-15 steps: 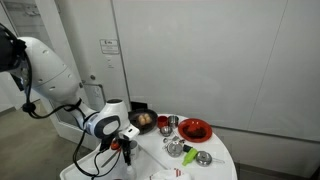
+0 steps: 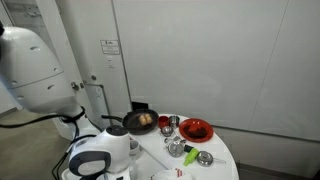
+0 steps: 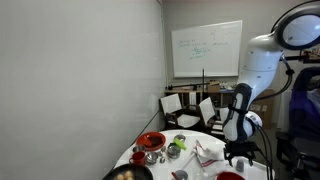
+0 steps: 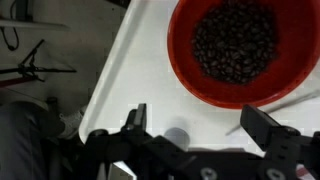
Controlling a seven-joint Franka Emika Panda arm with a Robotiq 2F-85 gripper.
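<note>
Wide apart in the wrist view, the fingers (image 4: 136,118) of my gripper show it open. A small pale, round-topped object (image 4: 178,137) lies near the gap, closer to the left finger; nothing is clasped. Just ahead is a red bowl (image 4: 176,58) holding dark beans (image 4: 235,40). Exterior view 2 has the gripper (image 3: 239,157) low over the table's near right side, by a small grey object (image 3: 240,165) and the red bowl (image 3: 230,176). In exterior view 1 the arm's white housing (image 2: 98,150) hides the fingertips.
A black pan (image 2: 140,122), a red colander-like dish (image 2: 196,130), metal cups (image 2: 167,130) and a green-handled utensil (image 2: 191,156) occupy the table's far side. A pale cloth (image 2: 172,174) lies near the front. The white table's edge (image 4: 112,55) runs close to my left.
Over the last second the arm has moved toward the near left in exterior view 1. The red bowl seen beside the gripper earlier is now hidden there. The other tableware stays put.
</note>
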